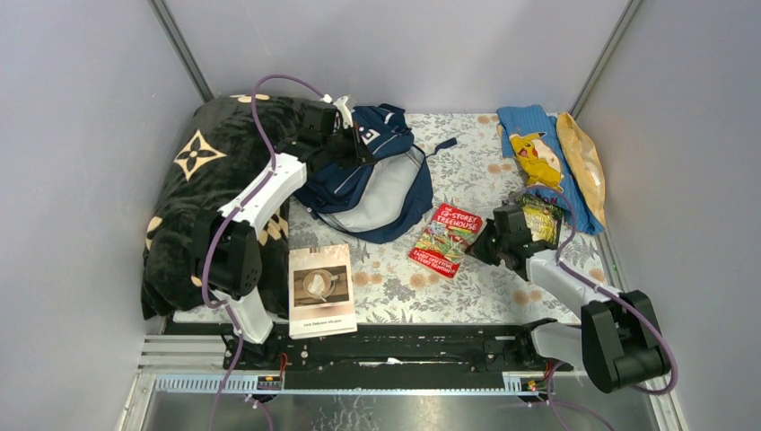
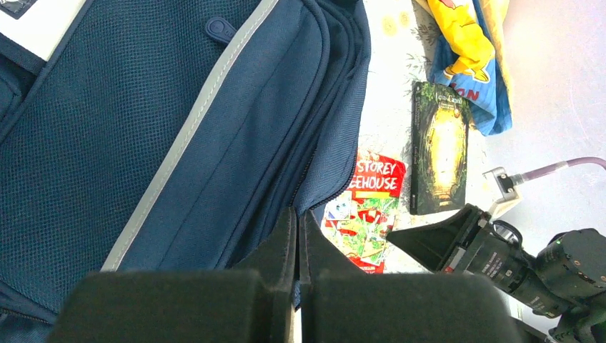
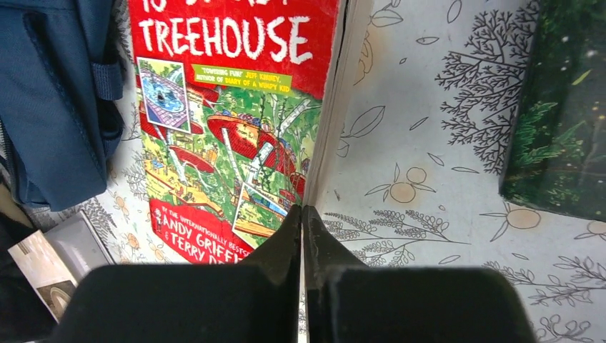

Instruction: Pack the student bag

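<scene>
The navy backpack (image 1: 402,202) lies at the back centre with its grey lining showing. My left gripper is shut over it, tips at a fold, nothing visibly held. The red Treehouse book (image 1: 444,235) lies flat on the table, right of the bag. My right gripper is shut, its tips at that book's right page edge, nothing visibly between them. A dark green book (image 2: 437,146) lies farther right, partly behind the right arm in the top view.
A blue Pikachu cloth (image 1: 538,162) and yellow item (image 1: 583,171) lie at the back right. A dark blanket (image 1: 193,162) covers the left side. A coffee-cover book (image 1: 322,305) lies at front left.
</scene>
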